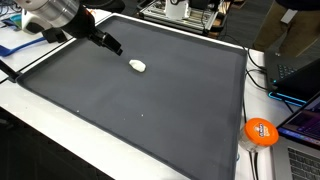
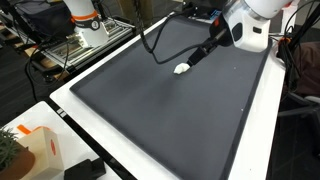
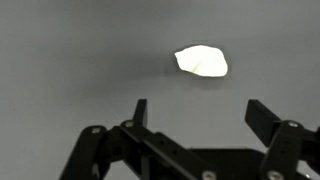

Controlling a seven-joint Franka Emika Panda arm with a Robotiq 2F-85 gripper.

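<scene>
A small white object (image 1: 137,65) with a rounded, slightly pointed outline lies on the dark grey mat (image 1: 150,105). What it is made of, I cannot tell. In the wrist view the white object (image 3: 203,61) shows whole, ahead of my two fingers and apart from them. My gripper is open, its black fingers wide apart with only bare mat between the tips. From the first exterior side, the gripper (image 1: 119,52) hangs over the mat to the left of the white object. The second exterior view has the white object (image 2: 181,68) just by the dark gripper.
An orange-lidded round container (image 1: 261,132) stands on the white table edge at the right, near laptops. Cables run along the mat's left side. A potted plant (image 2: 12,150) and a black box (image 2: 83,169) sit off the mat. Most of the mat is clear.
</scene>
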